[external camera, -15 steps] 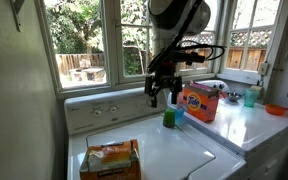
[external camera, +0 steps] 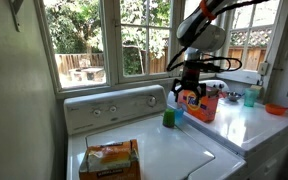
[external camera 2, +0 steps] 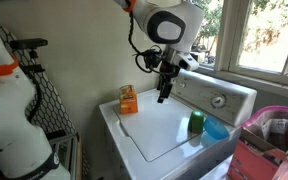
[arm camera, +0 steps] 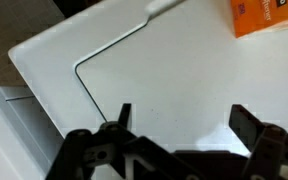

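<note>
My gripper hangs above the white washer top (arm camera: pixel 169 75), its two dark fingers spread wide with only the bare white surface showing between them. In the second exterior view the gripper (external camera 2: pixel 164 92) is over the lid, to the right of an orange bag (external camera 2: pixel 128 101). That bag (arm camera: pixel 264 16) also shows at the upper right of the wrist view. A green cup (external camera 2: pixel 196 122) stands by the control panel, beside a blue bowl (external camera 2: pixel 215 129). From the first exterior view, the gripper (external camera: pixel 190 92) overlaps an orange detergent box (external camera: pixel 201 108).
A raised control panel (external camera: pixel 114 108) with knobs runs along the back, below the windows. To the right, a white counter (external camera: pixel 242 128) holds the box, a teal cup (external camera: pixel 250 98) and an orange bowl (external camera: pixel 276 109). Most of the washer lid (external camera 2: pixel 154 135) is clear.
In the first exterior view, the arm and gripper have swung rightward, from above the back of the washer to in front of the detergent box. The bag and green cup have stayed put.
</note>
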